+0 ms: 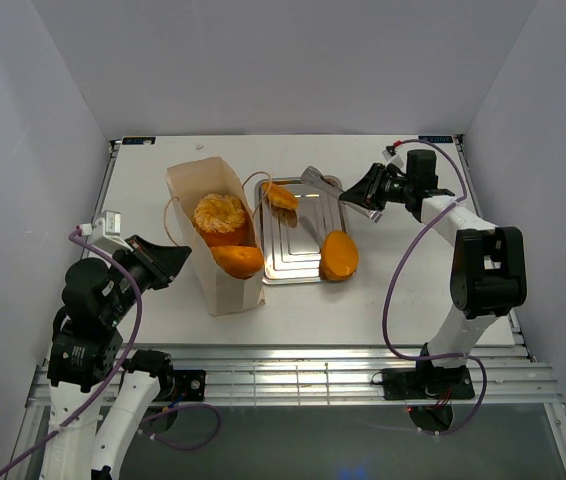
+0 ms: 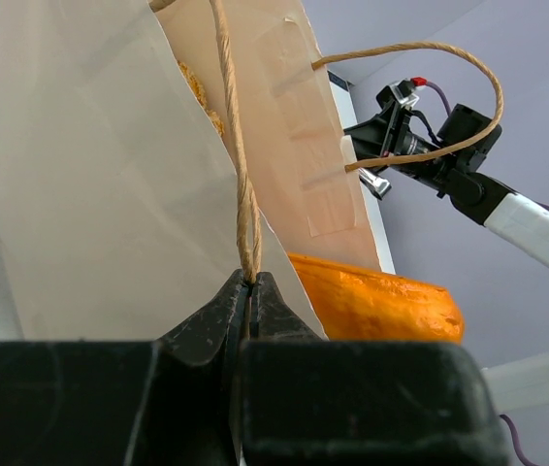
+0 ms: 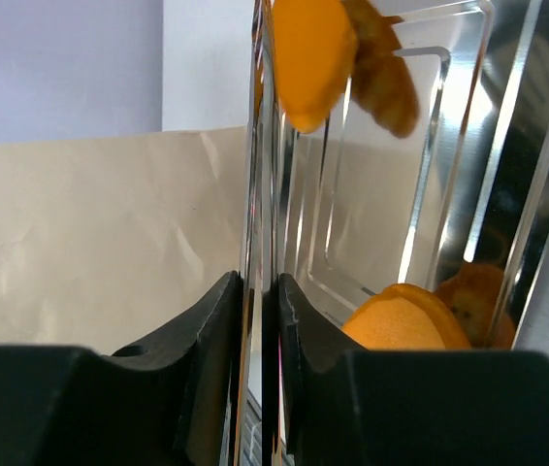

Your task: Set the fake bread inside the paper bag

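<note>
The tan paper bag (image 1: 231, 295) stands open left of the tray, with several breads, including a round golden bread (image 1: 220, 212) and an orange roll (image 1: 238, 261), at its mouth. My left gripper is shut on the bag's twisted handle (image 2: 240, 165). My right gripper is shut on metal tongs (image 1: 323, 183). Off the tongs' tip in the top view is a small bread (image 1: 280, 194) at the tray's upper left, its reflection below it. Whether the tongs touch it, I cannot tell. An orange oval bread (image 1: 339, 256) lies at the tray's lower right.
The shiny metal tray (image 1: 293, 262) rests close against the bag's right side. Bare white table (image 1: 423, 290) extends to the right and front. The bag's other handle (image 2: 478, 78) arches up on its far side.
</note>
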